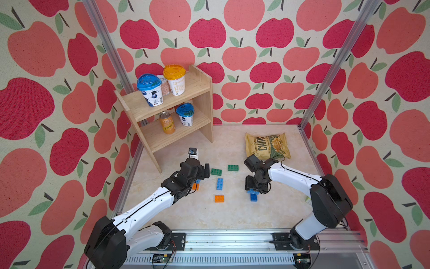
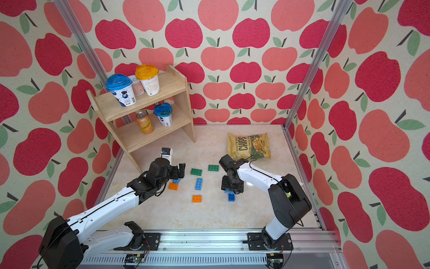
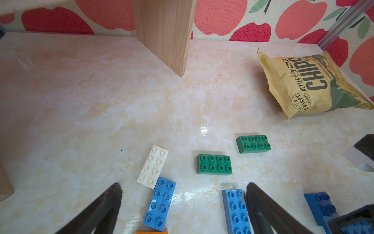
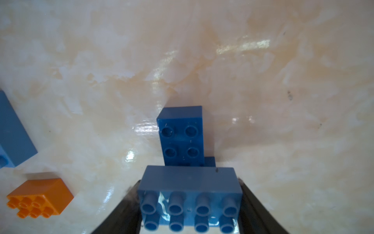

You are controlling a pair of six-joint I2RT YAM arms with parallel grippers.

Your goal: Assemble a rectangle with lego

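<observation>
In the right wrist view, a light blue brick [image 4: 190, 180] lies crosswise over dark blue bricks [image 4: 181, 136], one of them mostly hidden. My right gripper has a finger close at each end of the light blue brick; whether they press on it is unclear. My left gripper is open and empty above the table. Under and ahead of it lie a white brick [image 3: 153, 167], a blue brick [image 3: 159, 203], an orange brick [image 3: 152, 232] partly out of view, another blue brick [image 3: 236, 210], and green bricks [image 3: 213, 163].
An orange brick [image 1: 219, 198] lies alone between the arms. The chip bag [image 1: 267, 146] is at the back right, behind the right gripper. A wooden shelf [image 1: 179, 130] with tubs and a can stands at the back left. The front strip of table is clear.
</observation>
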